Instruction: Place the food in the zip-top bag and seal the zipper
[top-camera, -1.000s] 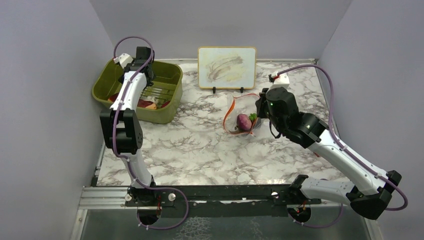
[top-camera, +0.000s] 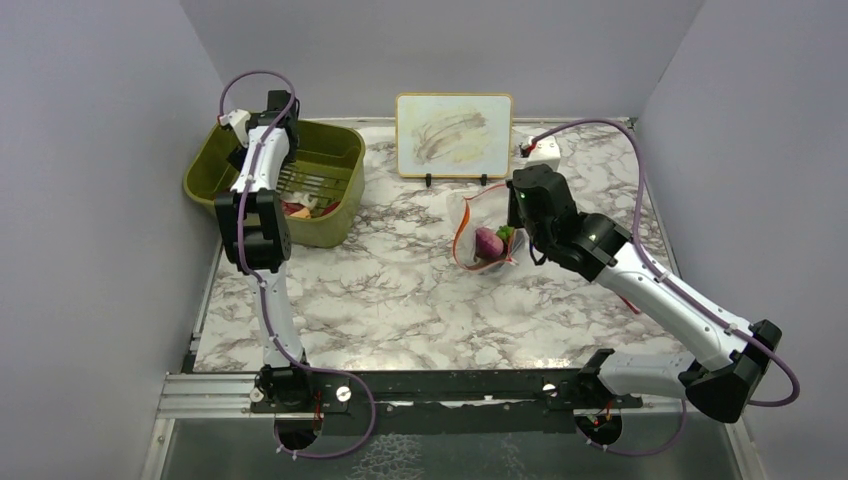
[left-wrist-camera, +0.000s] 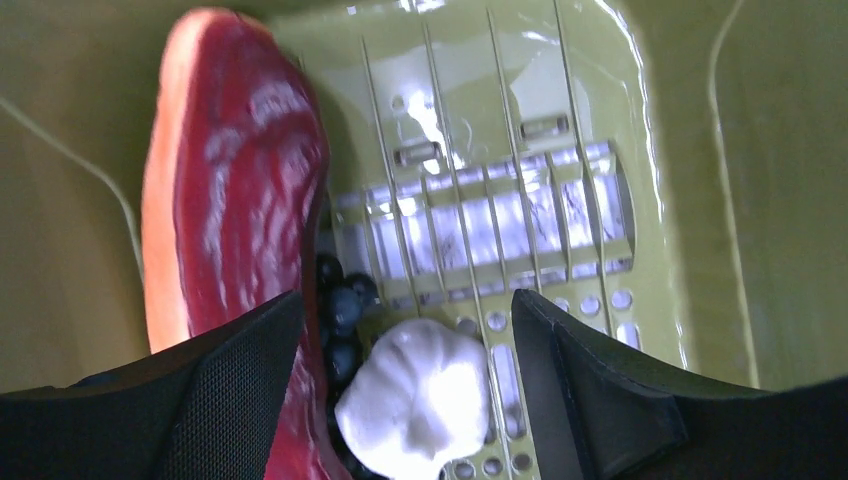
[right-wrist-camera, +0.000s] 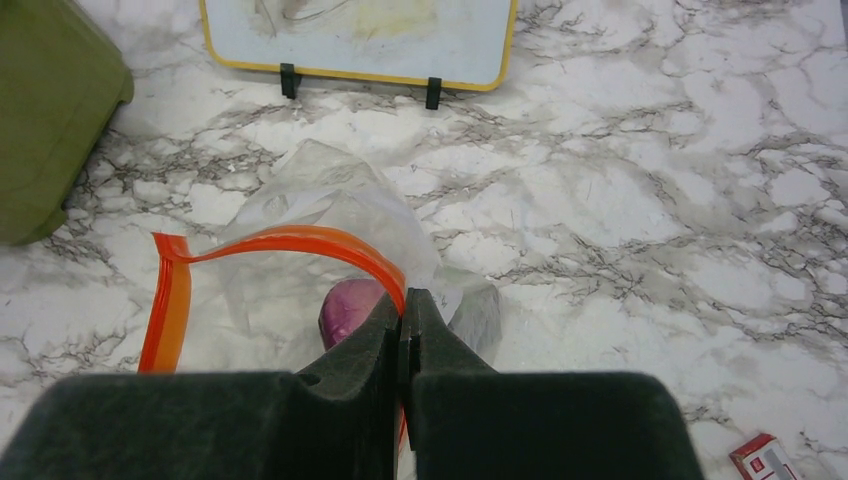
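Observation:
In the left wrist view, my left gripper is part open inside the green bin (top-camera: 345, 190), its fingertips apart. A white garlic-like bulb (left-wrist-camera: 420, 395) appears low between the fingers, with no grip on it showing. A long dark-red piece of food (left-wrist-camera: 240, 200), pale along one edge, lies at the left, partly behind the left finger. My right gripper is shut on the orange-edged rim of the clear zip bag (right-wrist-camera: 310, 215), whose mouth gapes open. Inside the bag are a purple item (top-camera: 489, 243) and something green (top-camera: 505, 234).
Small dark round berries (left-wrist-camera: 343, 305) lie beside the bulb over the bin's slotted bottom. A whiteboard (top-camera: 454, 135) on black feet stands behind the bag. Bare marble table (top-camera: 400, 310) spreads between bin and bag and toward the front.
My left gripper has shifted a little within the bin, toward the rear left. The right arm has drifted slightly left, and the bag has flexed with it.

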